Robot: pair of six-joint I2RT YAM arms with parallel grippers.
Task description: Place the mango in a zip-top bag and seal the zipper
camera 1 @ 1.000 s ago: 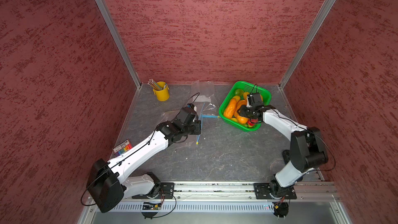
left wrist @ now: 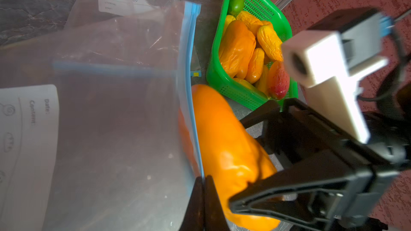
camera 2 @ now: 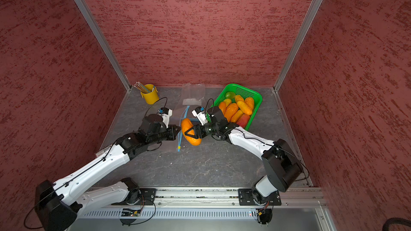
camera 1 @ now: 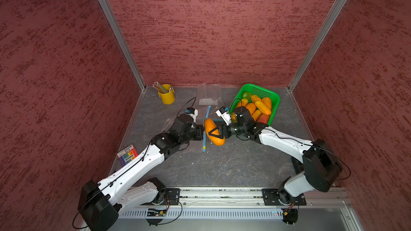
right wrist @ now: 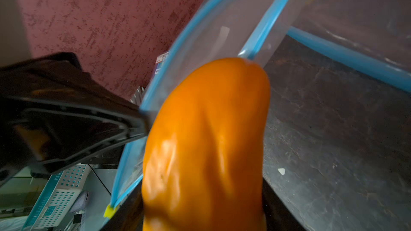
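Note:
A large orange mango (camera 1: 215, 132) is gripped by my right gripper (camera 2: 192, 133), its long body crosswise in the fingers. In the left wrist view the mango (left wrist: 227, 145) lies against the blue-lipped mouth of the clear zip bag (left wrist: 119, 136); its left side shows through the plastic. How far its tip is inside, I cannot tell. My left gripper is shut on the bag's blue zipper edge, holding it up. In the right wrist view the blue lips (right wrist: 256, 34) stand apart beyond the mango (right wrist: 205, 145), whose bulk hides part of the opening.
Another clear bag (left wrist: 124, 0) lies flat behind. A green basket (camera 1: 276, 102) of several fruits stands right of it, close to the right arm. At back left is a yellow bucket (camera 1: 167, 97) with sticks. The front table (camera 1: 231, 166) is clear.
From the basket, my right gripper has lifted the mango and carried it left to the bag's mouth. My left gripper, with the bag edge, has shifted slightly left since about a second ago.

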